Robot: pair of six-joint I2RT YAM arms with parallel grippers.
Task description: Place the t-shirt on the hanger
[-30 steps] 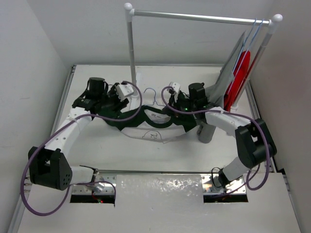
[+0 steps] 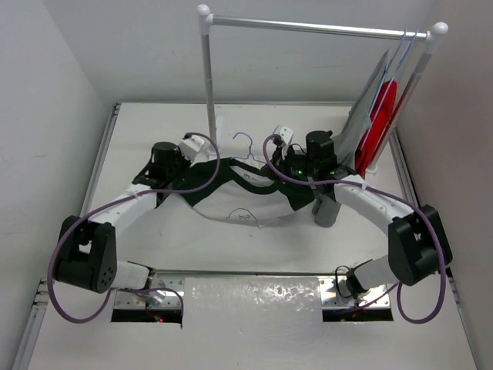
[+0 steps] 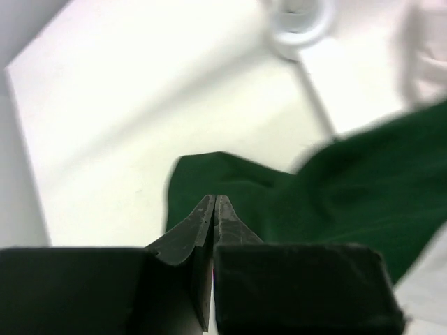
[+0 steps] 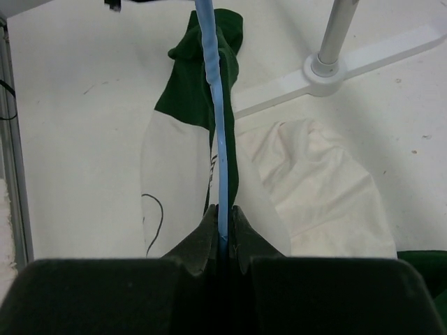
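Note:
The white-and-green t-shirt lies spread on the table. A blue hanger reaches into it, its hook sticking out at the back. My right gripper is shut on the hanger, whose blue bar runs forward along the green collar band in the right wrist view. My left gripper is shut, nothing visible between its fingertips, over the green sleeve at the shirt's left end; in the top view it is partly hidden by its own arm.
A rack stands over the table, with grey and red garments on blue hangers at the right, beside my right arm. Its white foot lies behind the shirt. The front and far left of the table are clear.
My left gripper swung left to the sleeve. My right gripper shifted slightly up and right, with the hanger moving along with it.

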